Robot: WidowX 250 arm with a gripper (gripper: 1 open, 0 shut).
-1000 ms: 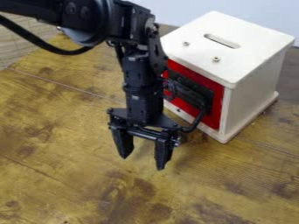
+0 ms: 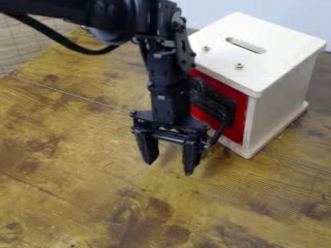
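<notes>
My black gripper (image 2: 169, 159) hangs low over the wooden floor, fingers pointing down and apart, with only bare wood visible between them. Behind it and to the right stands a white wooden box (image 2: 277, 97) with a slot and knobs on its top. Its red front (image 2: 237, 138) faces left and is partly hidden by my arm and cables; what is set into that front is hard to make out.
The wooden floor (image 2: 77, 184) is clear to the left, in front and to the lower right. A pale mat (image 2: 18, 44) lies at the upper left edge, and a white wall is behind the box.
My gripper has shifted slightly right and a little up compared with a second ago, still with its fingers apart. The box has not moved.
</notes>
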